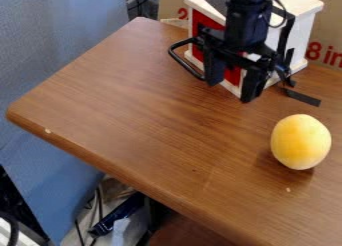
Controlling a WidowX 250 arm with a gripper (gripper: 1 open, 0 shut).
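My black gripper (233,78) hangs at the back of the wooden table (120,110), in front of a white box (295,14) with a red front. Its fingers point down, apart, with red of the box showing between and behind them; whether anything is between them I cannot tell. A yellow, mango-like object (301,141) sits on the right of the table, well clear of the gripper.
Cardboard (326,45) stands behind the box. A black strip lies on the table right of it. The left and middle of the table are bare; its left edge drops to clutter below.
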